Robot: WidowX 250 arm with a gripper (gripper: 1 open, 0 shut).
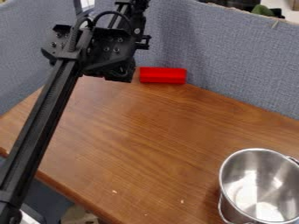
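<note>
The black arm rises from the lower left to a dark wrist assembly (100,52) at the upper left, in front of the grey padded wall. My gripper's fingers cannot be made out among the black parts. Behind and to the right of the wrist, a red rectangular block (163,75) lies flat on the wooden table (140,149), against the back wall. A steel pot (260,186) with handles stands at the front right corner.
Grey padded walls (233,61) border the table at the back and left. The middle of the table is clear. The table's near left edge drops off beside the arm's rail.
</note>
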